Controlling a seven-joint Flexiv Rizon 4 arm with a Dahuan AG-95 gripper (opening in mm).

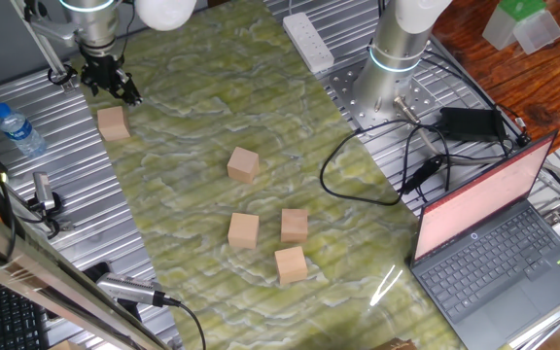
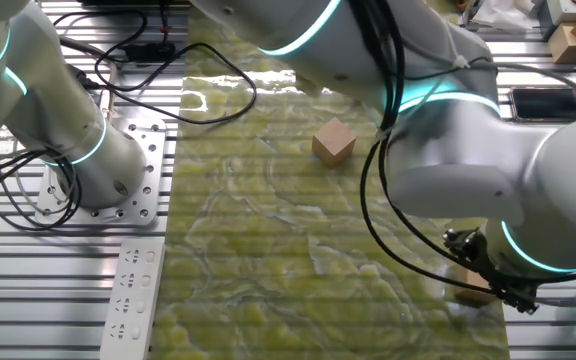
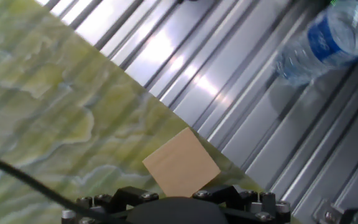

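Observation:
A light wooden cube (image 1: 114, 123) lies on the left edge of the green marbled mat, just below my gripper (image 1: 126, 94). In the wrist view that cube (image 3: 182, 163) sits ahead of the gripper, its lower corner hidden by the gripper body. My fingers (image 3: 132, 196) stand apart, with nothing held between them. From the second exterior view, the gripper (image 2: 490, 270) partly covers the cube (image 2: 475, 290). Elsewhere on the mat are more cubes: one near the middle (image 1: 243, 164), and three grouped lower down (image 1: 243, 230).
A water bottle (image 1: 19, 130) lies on the slatted metal table left of the mat. My own arm's base (image 1: 382, 87), a power strip (image 1: 308, 42), a looped black cable (image 1: 331, 167) and a laptop (image 1: 494, 243) line the right side. The mat's upper middle is clear.

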